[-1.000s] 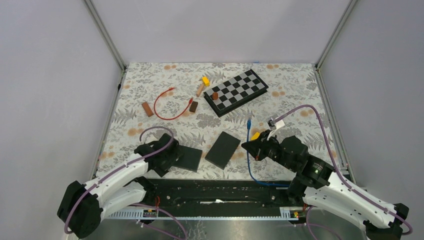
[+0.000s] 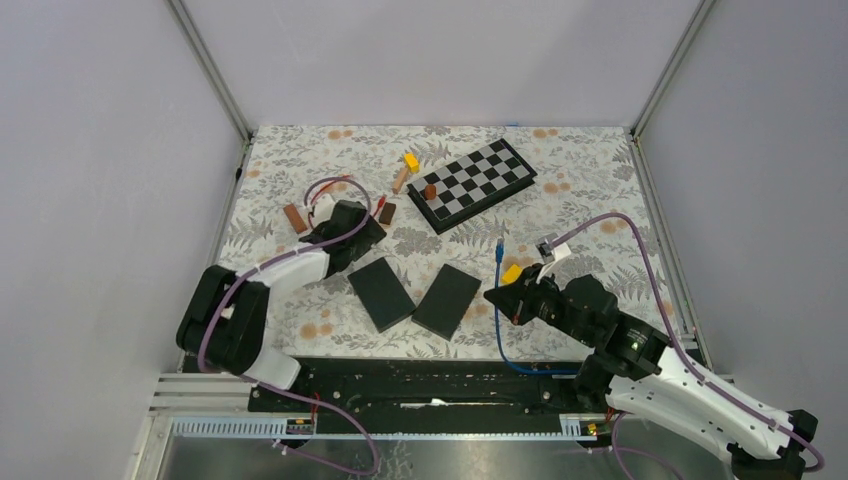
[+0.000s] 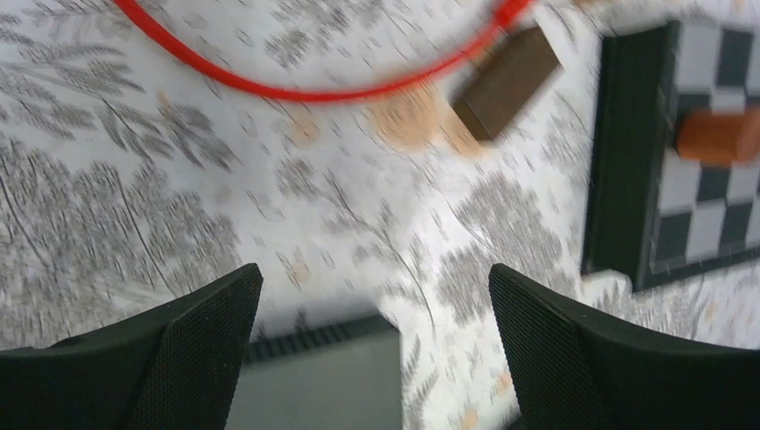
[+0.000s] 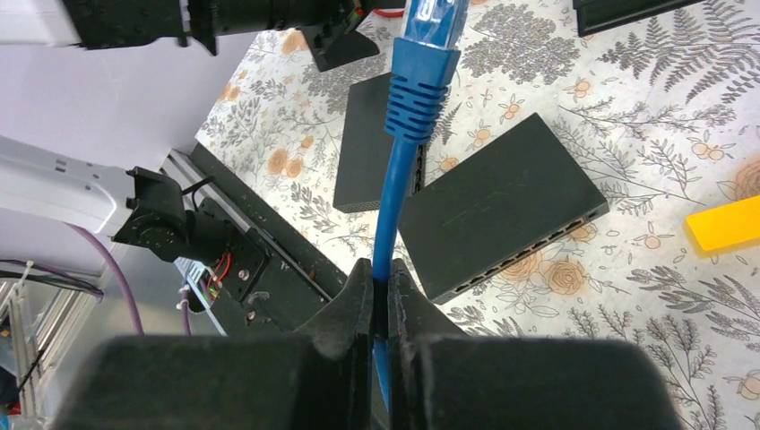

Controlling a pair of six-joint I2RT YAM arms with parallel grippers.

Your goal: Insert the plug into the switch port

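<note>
In the right wrist view, my right gripper is shut on the blue cable, well below its plug [image 4: 423, 85]. The blue plug [image 2: 500, 250] points toward the back of the table in the top view, clear of both switches. Two flat black switches lie on the cloth: the left switch [image 2: 381, 295] and the right switch [image 2: 446, 301], nearly touching at their front corners. A row of ports [image 4: 529, 253] shows along the right switch's edge. My left gripper stands open and empty, above the cloth behind the left switch.
A red cable [image 3: 314, 95] lies behind the left gripper, partly hidden by the arm in the top view. Farther back are a checkered board [image 2: 475, 185], wooden blocks [image 2: 294, 218] and a yellow block [image 2: 411, 161]. Another yellow block [image 4: 726, 226] sits near the right gripper.
My left arm has moved away from the left switch toward the back of the table. That switch has turned, its far end swinging back, and shifted slightly. The right arm has hardly moved.
</note>
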